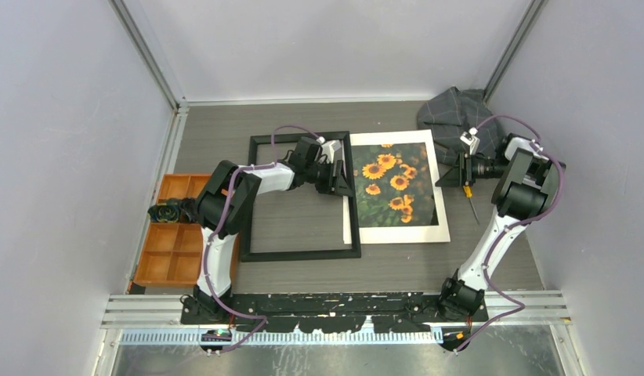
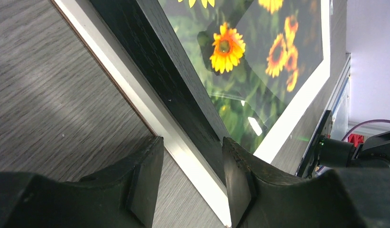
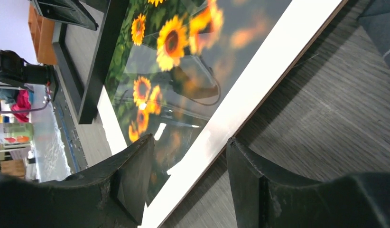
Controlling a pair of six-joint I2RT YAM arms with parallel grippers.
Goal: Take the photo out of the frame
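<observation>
The sunflower photo (image 1: 393, 184) with its white border lies mostly to the right of the black frame (image 1: 299, 255), its left border reaching beneath the frame's right bar. My left gripper (image 1: 338, 182) is at that bar; in the left wrist view its fingers (image 2: 145, 175) stand apart at the white edge and black bar. My right gripper (image 1: 448, 176) is at the photo's right border; in the right wrist view its fingers (image 3: 250, 175) stand apart on either side of the white border's outer part, with no clear grip.
An orange compartment tray (image 1: 166, 258) sits at the left. A dark grey cloth (image 1: 452, 113) lies at the back right, with a yellow-handled screwdriver (image 1: 469, 196) below it. Bare table shows in front of the photo.
</observation>
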